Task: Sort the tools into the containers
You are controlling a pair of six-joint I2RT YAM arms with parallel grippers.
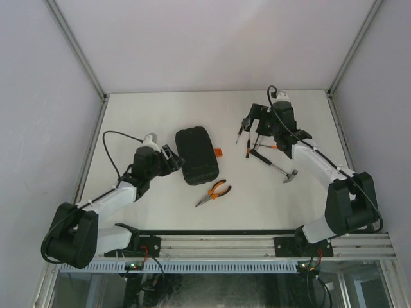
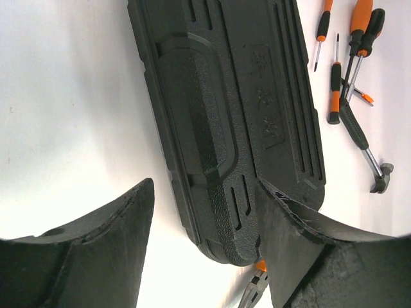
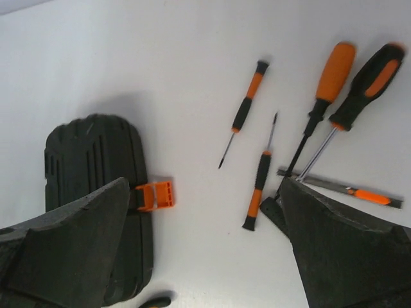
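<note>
A closed black case [image 1: 196,156] [image 2: 218,115] [image 3: 96,160] with an orange latch [image 3: 155,195] lies mid-table. My left gripper [image 1: 172,158] is open beside its left side, nothing between its fingers. My right gripper [image 1: 253,115] is open above the screwdrivers [image 3: 247,96] and a hammer [image 1: 287,174], which are grouped at the right with a slim orange-marked tool [image 3: 369,194]. Orange-handled pliers [image 1: 216,192] lie in front of the case.
The white table [image 1: 128,109] is clear at the back left and front right. Walls and frame rails border it on the sides and back.
</note>
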